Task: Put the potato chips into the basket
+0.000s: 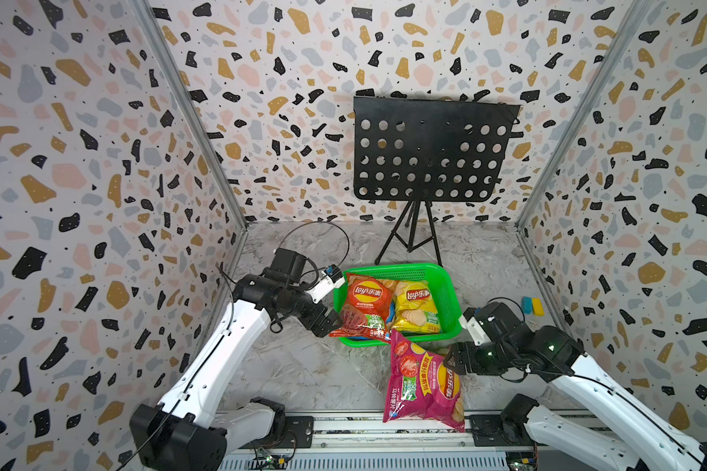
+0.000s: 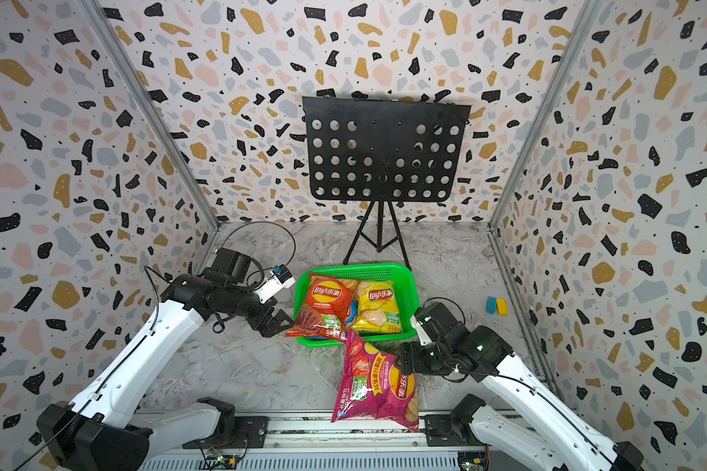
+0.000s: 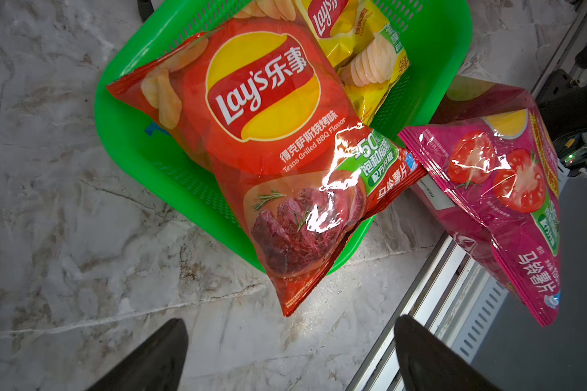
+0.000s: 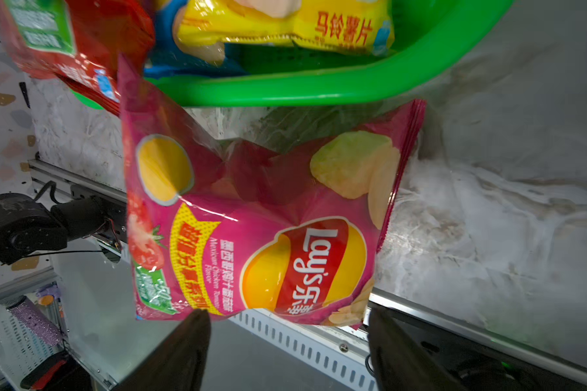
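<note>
A green basket [image 1: 451,302] holds a red Lay's bag [image 3: 261,130] and a yellow one [image 1: 416,306]. The red bag's lower end sticks out over the basket's front-left rim. In front of the basket, on the table's near edge, lies a magenta chip bag [image 4: 254,228]; one corner of it touches the red bag. At the basket's left stands my left gripper [image 1: 331,323], open and empty, beside the red bag. My right gripper [image 1: 457,359], also open, is at the right side of the magenta bag, with nothing held between its fingers.
A blue bag [image 4: 169,39] peeks out between the red and yellow bags. A black perforated stand [image 1: 432,149] rises behind the basket. Blue and yellow blocks [image 1: 532,305] lie at the far right. Marble table left of the basket is clear.
</note>
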